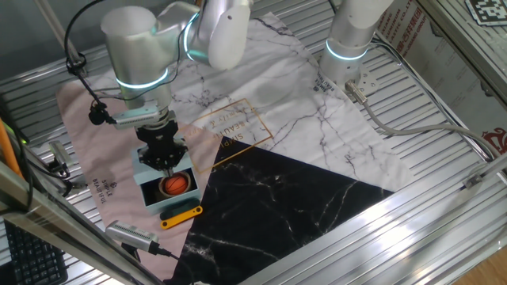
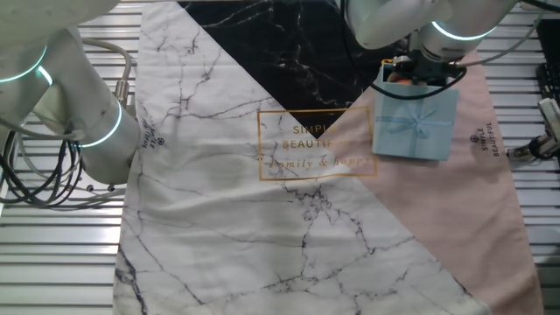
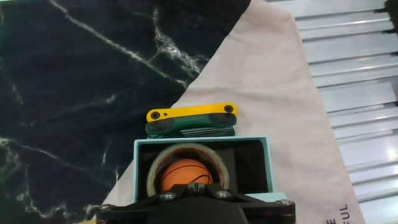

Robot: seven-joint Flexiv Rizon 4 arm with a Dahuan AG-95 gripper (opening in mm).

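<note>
A light-blue box [image 1: 149,171] stands on the pink part of the cloth, its dark inside showing at one end and a ribbon bow on its lid [image 2: 415,122]. Inside the open part lies a tape-like ring [image 3: 219,167], with a small orange basketball [image 3: 184,174] within the ring. My gripper points down at the near side of the ring, its fingertips close together. Whether the ring's near rim is between them is hidden by the gripper's body. In the second exterior view the arm covers most of the box's opening.
A yellow and green folding tool [image 3: 193,118] lies against the box's outer end. A camera-like device [image 1: 133,236] with a cable is near the box. My own arm's base [image 1: 348,47] stands at the far side. The black and white marble cloth areas are clear.
</note>
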